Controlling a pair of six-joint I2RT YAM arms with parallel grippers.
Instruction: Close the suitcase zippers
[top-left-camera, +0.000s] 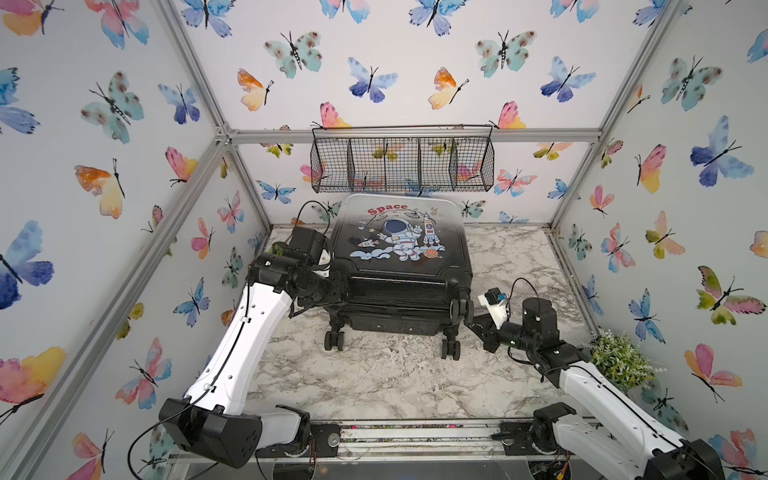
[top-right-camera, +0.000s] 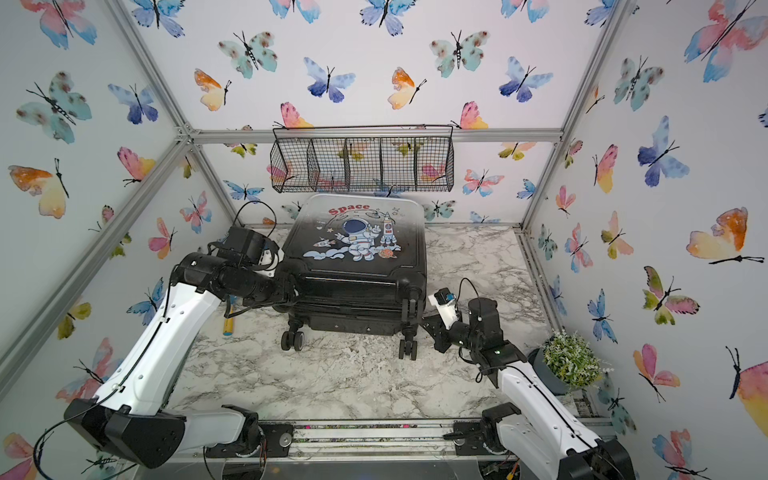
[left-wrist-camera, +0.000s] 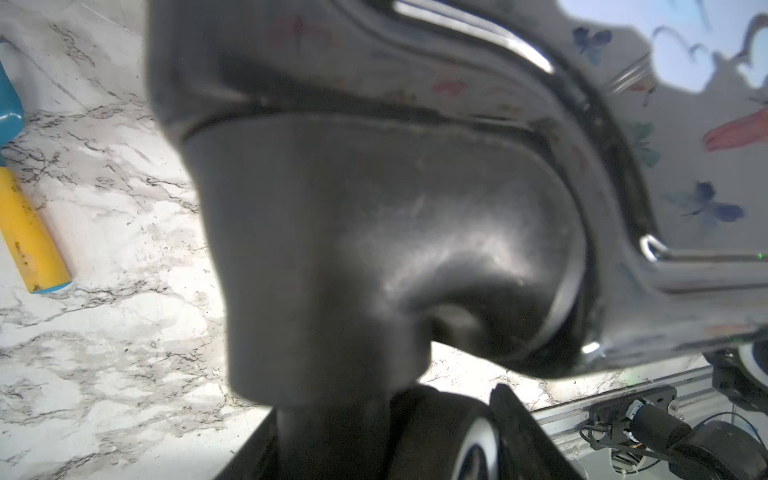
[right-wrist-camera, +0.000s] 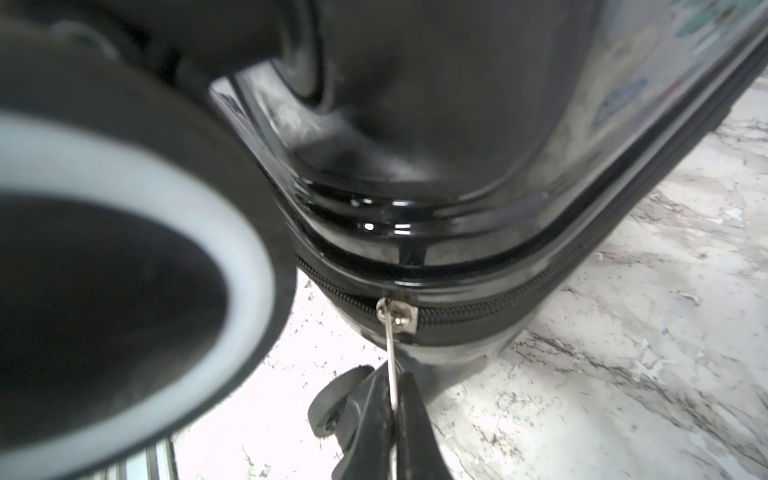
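The black suitcase (top-left-camera: 400, 272) lies with its astronaut-printed face up and its wheeled end toward me. In the right wrist view, a metal zipper slider (right-wrist-camera: 404, 317) sits on the zipper track (right-wrist-camera: 480, 310) at the suitcase's corner. My right gripper is shut on the slider's thin metal pull (right-wrist-camera: 391, 352). Over at the left front corner, the fingers of my left gripper stand apart, on either side of a caster wheel (left-wrist-camera: 444, 436) and its stem. The black caster housing (left-wrist-camera: 384, 240) fills much of the left wrist view; whether the fingers touch the caster is unclear.
Close beside my right gripper is another large caster (right-wrist-camera: 264, 280). A yellow-and-blue handled object (left-wrist-camera: 32, 232) lies on the marble surface left of the suitcase. The potted plant (top-right-camera: 572, 360) stands at the right, a wire basket (top-left-camera: 400, 164) behind. The front middle is bare.
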